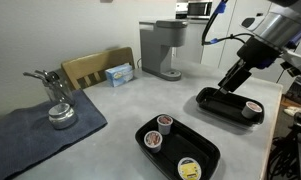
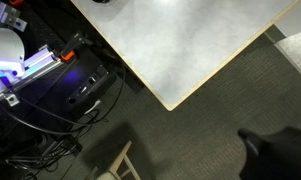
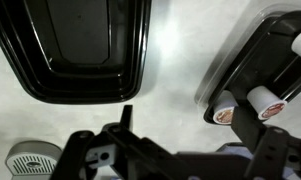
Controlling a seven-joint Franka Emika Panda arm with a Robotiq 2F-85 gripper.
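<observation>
My gripper stands open with bare table showing between its fingers. In exterior view 1 the gripper (image 1: 230,86) hangs above the table, near the left end of the far black tray (image 1: 208,106). That tray holds one pod (image 1: 252,107) at its right end. The near black tray (image 1: 168,166) holds two upright pods (image 1: 165,123) (image 1: 153,141) and a yellow-topped pod (image 1: 189,169). In the wrist view an empty stretch of black tray (image 3: 142,50) lies left; two pods (image 3: 225,108) (image 3: 265,102) sit in the tray at right.
A grey coffee machine (image 1: 161,48) stands behind the trays. A blue box (image 1: 120,75) and a wooden chair (image 1: 95,66) are at the back. On a dark cloth (image 1: 35,135) at left stand a utensil holder (image 1: 56,88) and a metal jar (image 1: 62,116). The table's middle is clear.
</observation>
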